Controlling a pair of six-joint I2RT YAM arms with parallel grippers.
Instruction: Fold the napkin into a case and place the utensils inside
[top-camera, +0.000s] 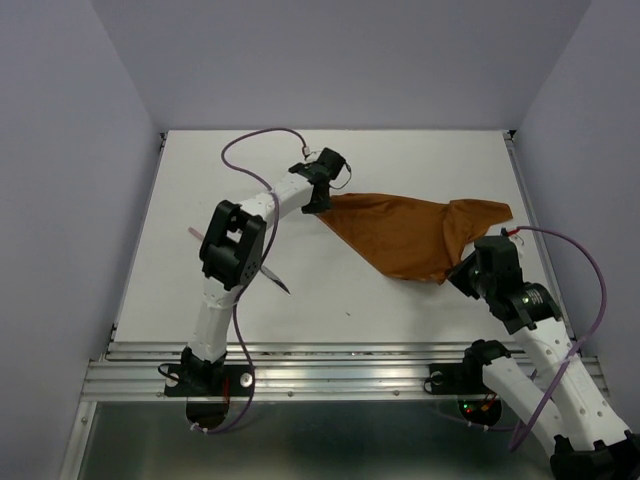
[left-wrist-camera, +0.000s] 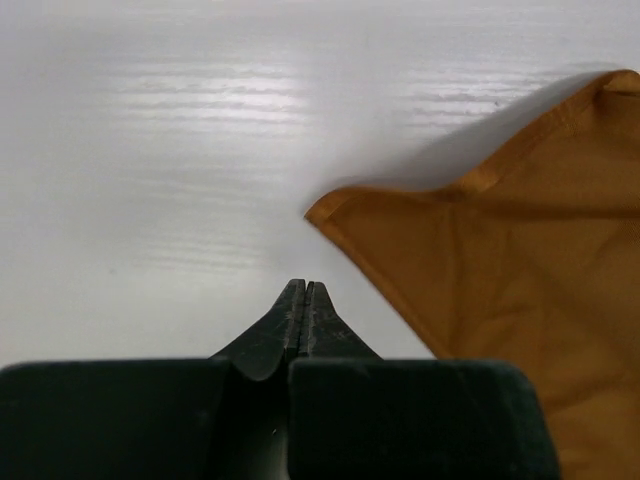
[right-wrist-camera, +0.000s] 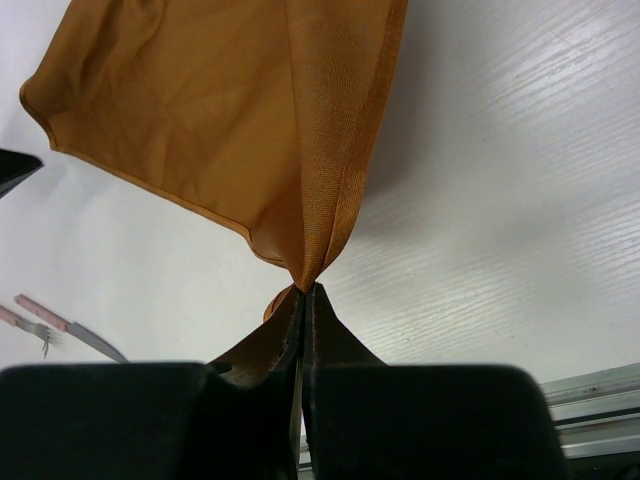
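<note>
The brown napkin lies rumpled on the white table, right of centre. At its lower edge my right gripper is shut on a gathered bit of the cloth, with a small flap showing behind the fingertips. My left gripper is shut with nothing between its fingers. The napkin's left corner lies free, a short way beyond those tips in the left wrist view. In the right wrist view a fork and a knife lie side by side on the table.
Bare white table stretches below the napkin and along the back. From above, my left arm covers part of the utensils. A metal rail runs along the front edge, and grey walls stand around the table.
</note>
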